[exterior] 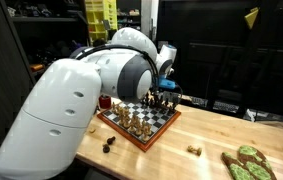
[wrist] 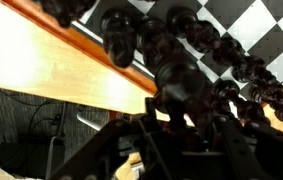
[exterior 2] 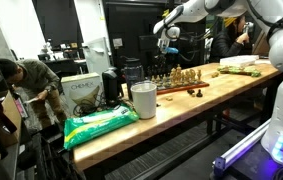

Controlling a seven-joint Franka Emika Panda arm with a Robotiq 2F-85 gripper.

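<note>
A chessboard [exterior: 161,124] lies on the wooden table, pale pieces [exterior: 134,122] on the near side and dark pieces [exterior: 159,101] toward the far side. Over the dark rows hangs my gripper, low and pointing down. It is shut on a dark chess piece [wrist: 179,78], whose rounded top shows between the fingers; the lower part is hidden. Other dark pieces [wrist: 119,38] crowd around it along the board's edge. From the second exterior view the gripper [exterior 2: 168,49] appears above the board's far end, too small to make out its fingers.
Loose pieces stand off the board, two dark ones [exterior: 108,145] and a pale one [exterior: 194,150]. A green patterned item [exterior: 248,163] lies at the right. A green bag [exterior 2: 99,124] and a white cup [exterior 2: 144,100] sit at one table end. The table's right half is mostly clear.
</note>
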